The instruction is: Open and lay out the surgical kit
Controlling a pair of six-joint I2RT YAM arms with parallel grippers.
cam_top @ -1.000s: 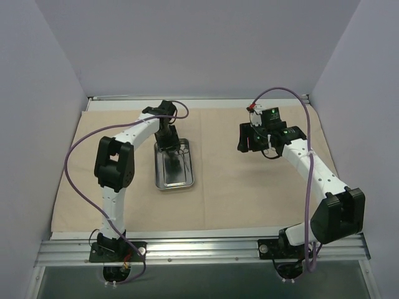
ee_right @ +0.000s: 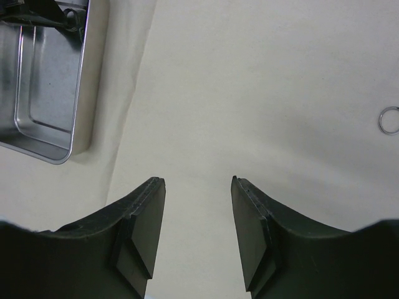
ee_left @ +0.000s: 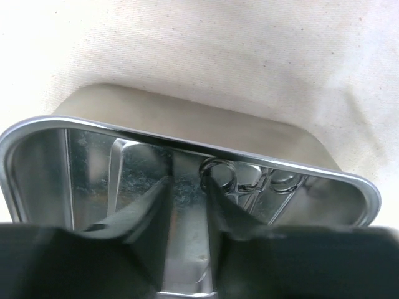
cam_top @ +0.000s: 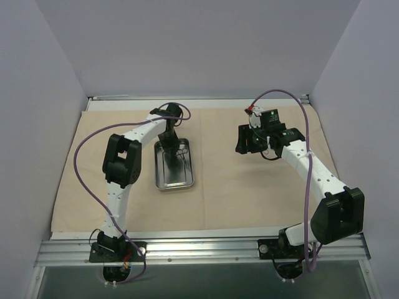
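Note:
A metal tray (cam_top: pixel 174 185) rests on the cloth left of centre. Over its far half hangs my left gripper (cam_top: pixel 174 151). In the left wrist view the left gripper is part open, its fingertips inside the tray's outline, with nothing seen between them. Ring-handled scissors (ee_left: pixel 234 179) lie in the tray to the right of those fingers, blades partly hidden. Left of them runs a narrow metal strip (ee_left: pixel 115 168), a tool or a tray ridge; I cannot tell. My right gripper is wide open and empty above bare cloth.
Beige cloth (cam_top: pixel 230 193) covers the table, with broad clear room right of the tray. A metal ring (ee_right: pixel 382 121), part of something cut off by the frame, lies on the cloth at the right edge of the right wrist view.
My left gripper has shifted slightly to the right over the tray's far half. The right arm has barely moved, and the tray stays in place.

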